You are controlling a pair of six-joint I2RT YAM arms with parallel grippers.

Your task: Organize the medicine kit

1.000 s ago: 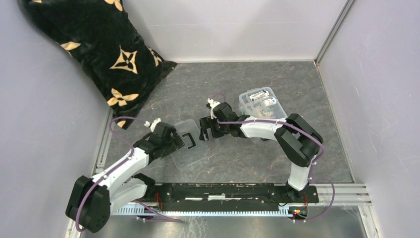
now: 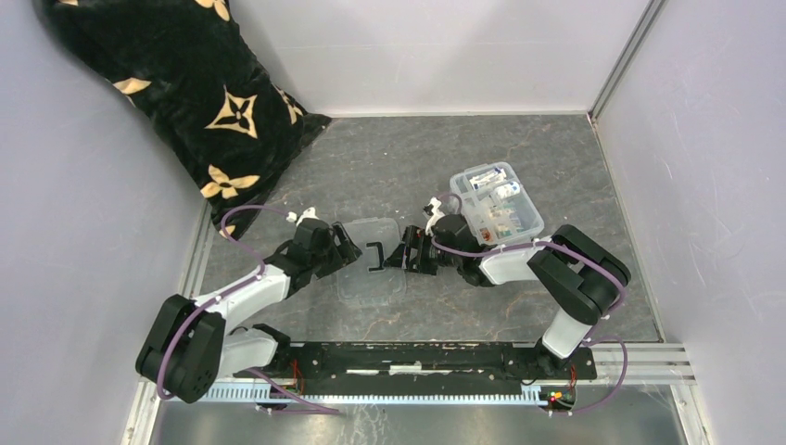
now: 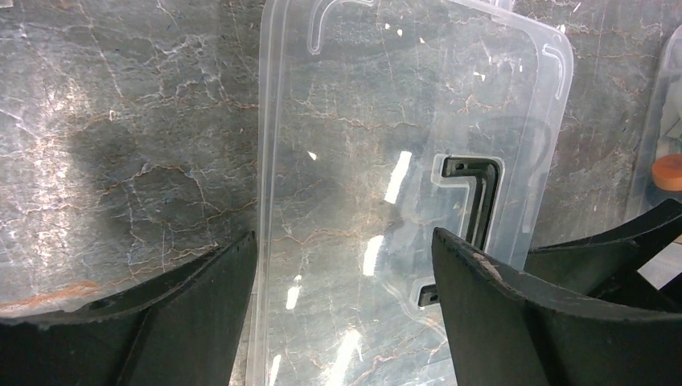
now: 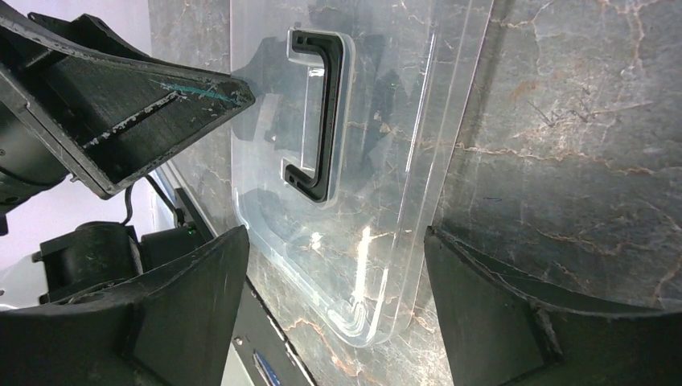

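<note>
A clear plastic lid point(image 2: 369, 287) with a black-lined handle point(image 3: 482, 193) lies on the grey marble floor between my grippers. My left gripper is at the lid's left side, part open, its fingers spread over the lid's edge and surface. My right gripper is open at the lid's right side, with the lid's edge between its spread fingertips. Whether either finger touches the lid is hard to tell. A clear kit box point(image 2: 500, 204) with small packets and bottles sits to the right, behind my right arm.
A black patterned cushion point(image 2: 185, 102) leans in the back left corner. The floor behind the lid and at the far right is clear. Walls bound the area at back and sides.
Both grippers and the lid have moved to the right, and the lid has turned straighter. The kit box has shifted slightly to the right.
</note>
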